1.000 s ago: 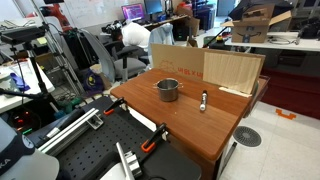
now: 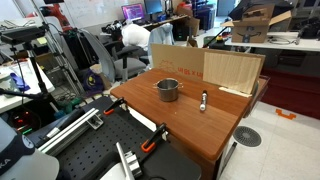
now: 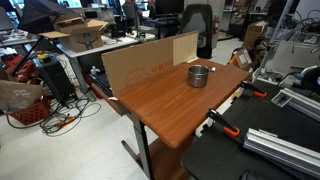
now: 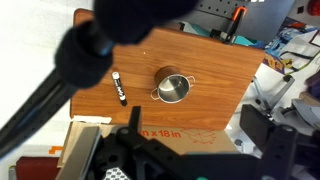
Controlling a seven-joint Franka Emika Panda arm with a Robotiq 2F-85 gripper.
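A small metal pot (image 2: pixel 168 91) with two side handles stands upright on the brown wooden table (image 2: pixel 200 130). The pot (image 4: pixel 171 85) looks empty from above in the wrist view. Apart from it lies a marker (image 2: pixel 203 101) with a white and dark barrel; the wrist view has this marker (image 4: pixel 119 88) to the pot's left. My gripper is open high above the table, its dark fingers spread at the bottom of the wrist view, with nothing held. In exterior view 2 the pot (image 3: pixel 198 76) sits toward the table's far half.
Upright cardboard panels (image 2: pixel 205 66) line one long side of the table. Black rails with orange-handled clamps (image 2: pixel 155 137) run along the opposite side. Bare tabletop surrounds the pot and marker. Cardboard boxes (image 3: pixel 80 36) stand on a bench beyond.
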